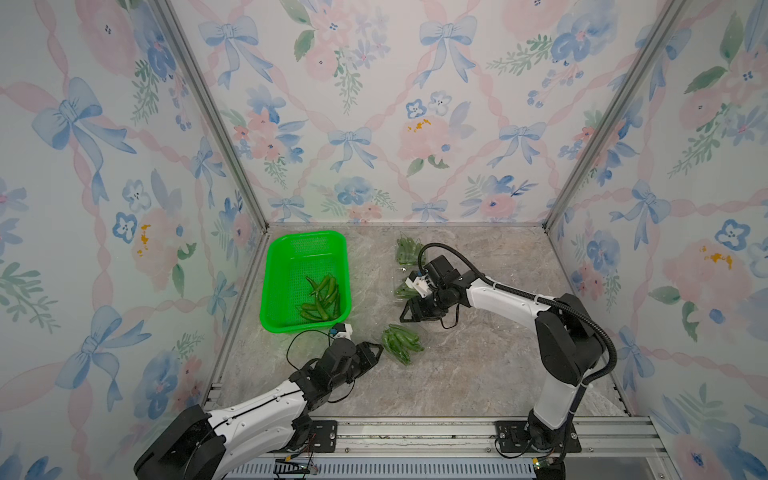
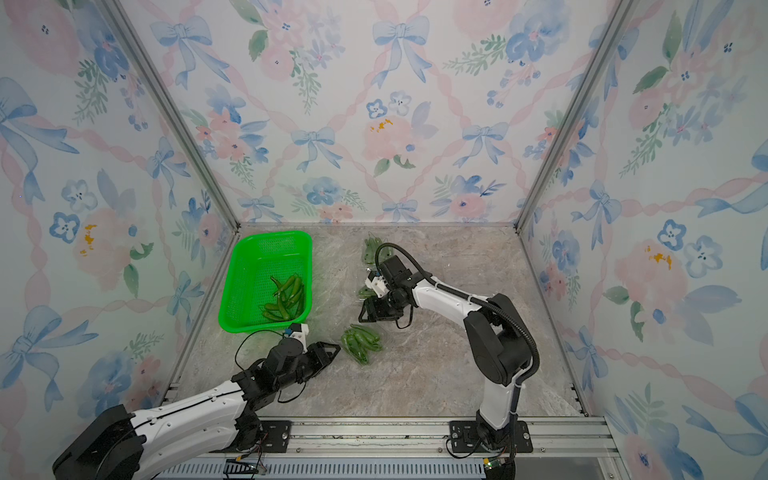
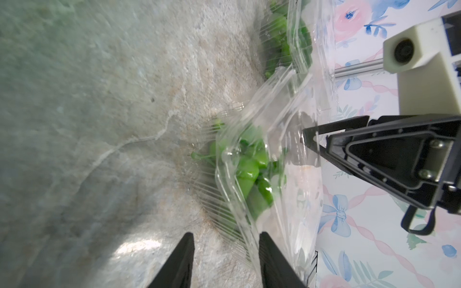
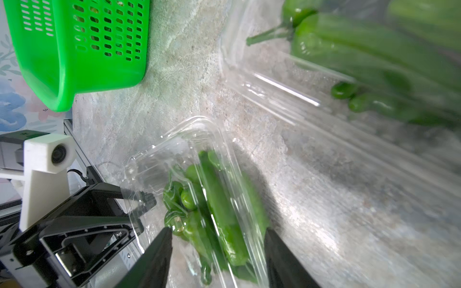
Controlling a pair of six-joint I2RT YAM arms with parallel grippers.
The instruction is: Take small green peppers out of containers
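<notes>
A clear plastic container [image 4: 230, 158] with several green peppers [image 4: 218, 211] inside lies on the table between my two grippers. My left gripper [image 1: 377, 349] is at its left side, with fingers part open; in the left wrist view one of its fingers [image 3: 274, 259] appears close to the container's rim. My right gripper [image 1: 409, 310] is just beyond the container's far end, fingers apart. In the right wrist view the container's edge shows between those fingers, but contact cannot be told. No pepper is held visibly in either gripper.
A green basket [image 1: 274, 252] with several loose peppers [image 1: 321, 300] stands at the left. Two more clear containers of peppers lie farther back, one partly behind the right gripper [image 1: 405, 293], the other at the back [image 1: 408, 249]. Table to the right is mostly clear.
</notes>
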